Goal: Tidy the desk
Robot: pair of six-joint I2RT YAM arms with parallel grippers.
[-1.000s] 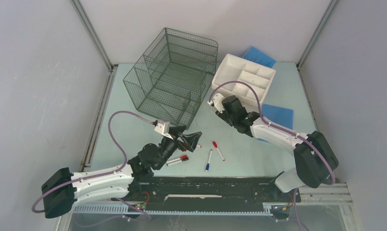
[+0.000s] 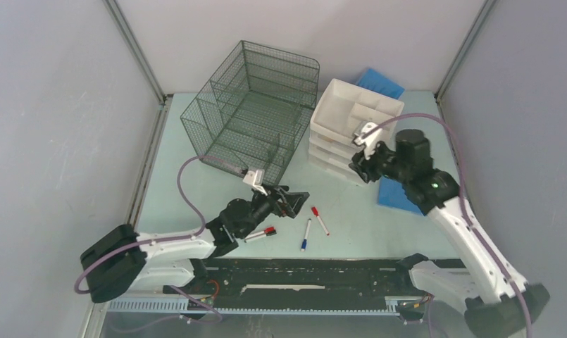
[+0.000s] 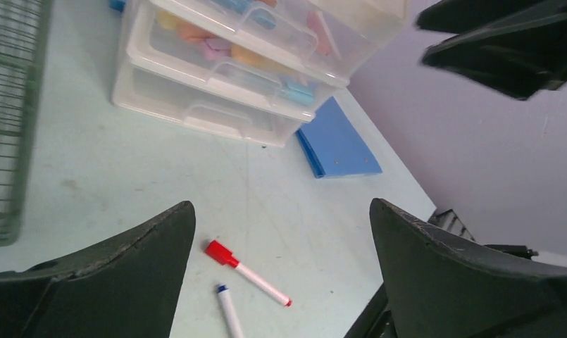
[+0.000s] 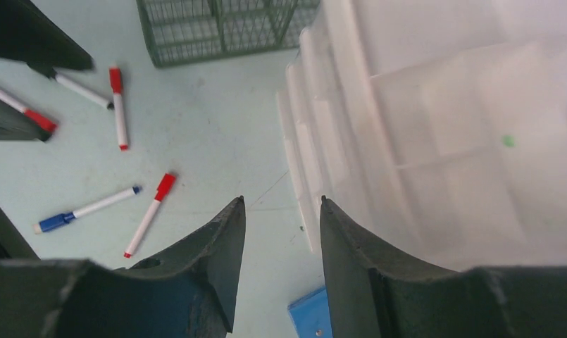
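My left gripper (image 2: pixel 290 201) is open over the front middle, near the markers, with nothing between its fingers. My right gripper (image 2: pixel 359 169) is open, empty, at the white plastic drawer organizer (image 2: pixel 329 113), seen close from above in the right wrist view. A red-capped marker (image 2: pixel 321 222) and a blue-capped marker (image 2: pixel 307 232) lie on the desk, with more markers (image 2: pixel 258 234) to the left. In the left wrist view the clear drawers (image 3: pixel 189 105) show colourful items in the upper ones.
A green wire mesh basket (image 2: pixel 252 120) stands at the back left. A blue folder (image 2: pixel 400 197) lies at the right, another blue item (image 2: pixel 379 81) behind the organizer. The front right of the desk is clear.
My right arm has swung rightward, its gripper moving right along the organizer. My left gripper has moved slightly to the right.
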